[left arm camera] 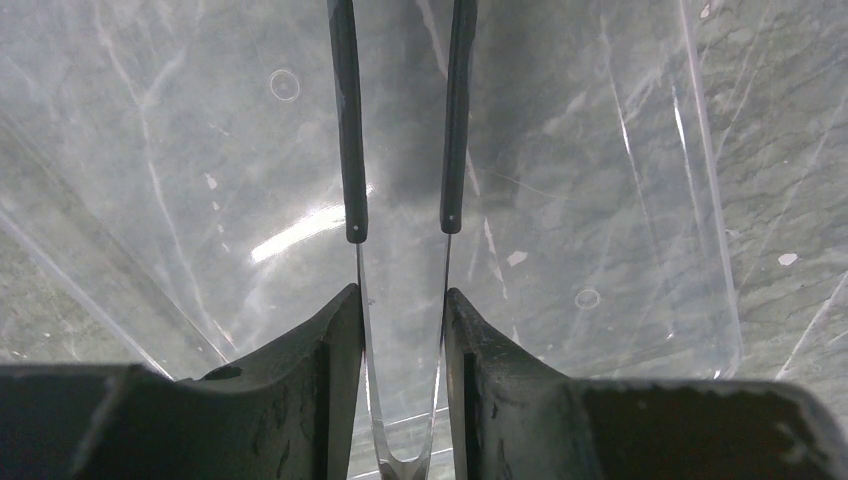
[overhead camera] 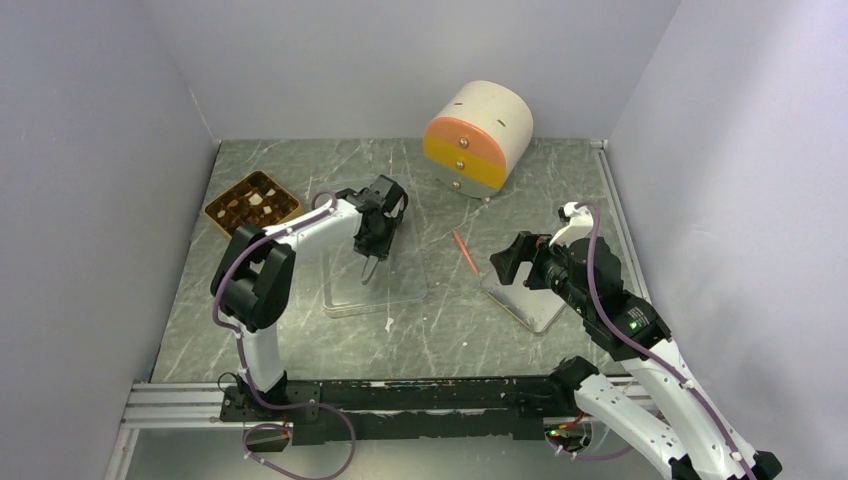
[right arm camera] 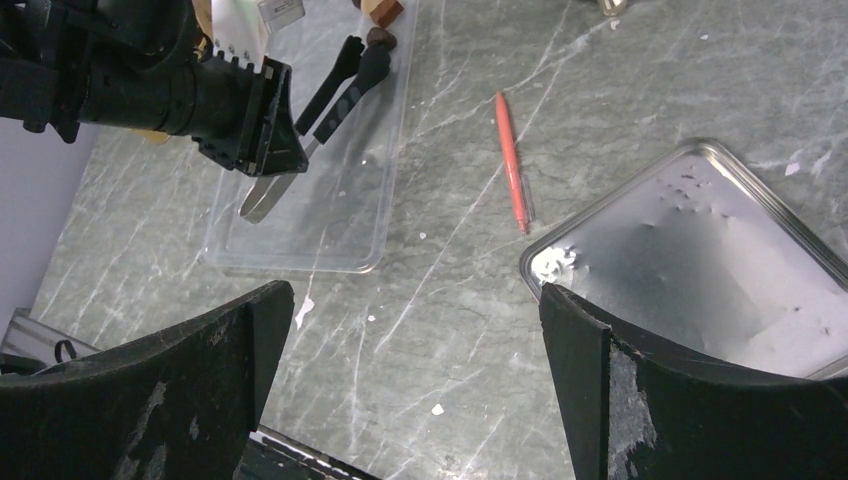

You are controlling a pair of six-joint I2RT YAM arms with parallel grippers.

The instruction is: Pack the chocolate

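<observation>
My left gripper (overhead camera: 372, 250) is shut on metal tongs with black tips (left arm camera: 349, 170), held over a clear plastic tray (overhead camera: 350, 295) (right arm camera: 355, 250). In the right wrist view, brown chocolate pieces (right arm camera: 386, 12) lie at the tray's far end, by the tong tips. A gold box (overhead camera: 254, 204) with brown compartments and pale squares sits left of the tray. My right gripper (overhead camera: 510, 262) hangs open over the right side of the table, nothing between its fingers.
A rounded cabinet (overhead camera: 478, 140) with orange, yellow and green drawers stands at the back. A red pen-like stick (right arm camera: 510, 160) lies between the clear tray and a metal tray (right arm camera: 690, 260). The front middle of the table is mostly clear.
</observation>
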